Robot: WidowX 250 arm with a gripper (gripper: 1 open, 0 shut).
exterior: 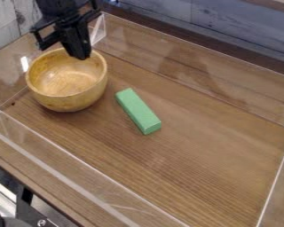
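My black gripper (75, 46) hangs over the back rim of a wooden bowl (67, 89) at the upper left, its fingers pointing down and appearing shut, with nothing seen between them. A green rectangular block (138, 111) lies flat on the wooden table to the right of the bowl, apart from it.
The right and front of the table (209, 168) are bare. A pale wall (227, 22) runs along the back. A dark cable lies at the lower left corner.
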